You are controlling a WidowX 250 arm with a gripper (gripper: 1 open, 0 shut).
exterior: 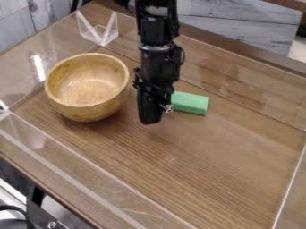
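Note:
My black gripper (152, 112) is low over the table (180, 179), just right of a tan oval bowl (86, 76). It is shut, and I see nothing between its fingers, though the tips are dark and small. A green block (191, 104) lies right of and behind the gripper, its left part hidden by it.
A clear plastic object (98, 27) stands at the back left. The front and right of the table are clear. The table's edges run along the back and right, with a pale marbled wall behind.

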